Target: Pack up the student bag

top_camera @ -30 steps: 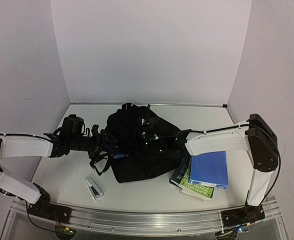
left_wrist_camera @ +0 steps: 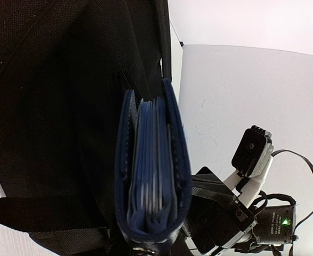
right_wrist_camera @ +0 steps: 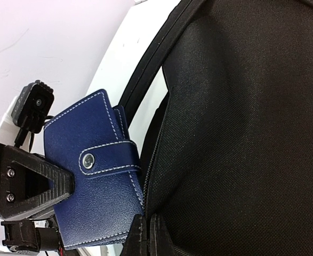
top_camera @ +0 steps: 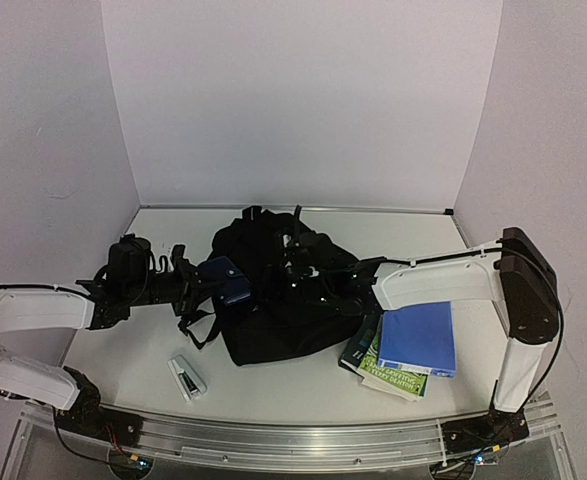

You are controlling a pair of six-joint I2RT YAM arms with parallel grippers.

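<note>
The black bag (top_camera: 273,335) lies in the middle of the table. A dark blue wallet-like card holder (right_wrist_camera: 92,170) with white stitching and a snap strap stands at the bag's left edge. My left gripper (top_camera: 201,286) is shut on it, one finger (right_wrist_camera: 57,184) against its cover and the other hidden behind. In the left wrist view the card holder (left_wrist_camera: 153,176) shows its stacked sleeves edge-on, right beside the bag cloth. My right gripper is shut on the bag's zippered edge; the cloth runs between its fingertips.
Right of the bag lie a blue box-like book (top_camera: 418,338), a green book (top_camera: 398,378) and a dark book (top_camera: 358,345), partly overlapping. A small white case with a dark item (top_camera: 187,378) lies front left. Table behind the bag is clear.
My left gripper has drawn back a little to the left with the card holder, which now shows more of its cover beside the bag. The right arm and the bag look unmoved.
</note>
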